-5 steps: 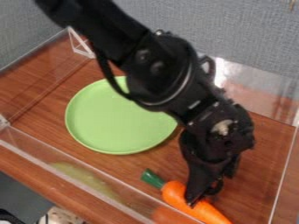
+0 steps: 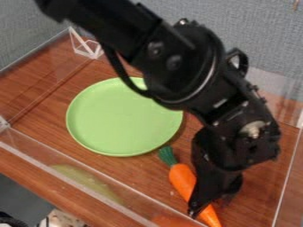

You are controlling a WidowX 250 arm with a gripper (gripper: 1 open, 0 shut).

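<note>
An orange toy carrot [image 2: 183, 183] with a green top lies on the wooden floor of the clear-walled box, along the front right. My black gripper [image 2: 197, 206] is low over its lower part, partly covering it; whether anything is between the fingertips is hard to see. A green plate [image 2: 112, 115] lies flat to the left of the arm.
Clear plastic walls [image 2: 270, 108] surround the wooden work area, with a grey fabric panel [image 2: 272, 44] behind. Bare wood shows at the far left and to the right of the arm.
The arm has shifted right and slightly down. The carrot's green top now sits more to the right and higher, with the carrot lying more steeply in the view.
</note>
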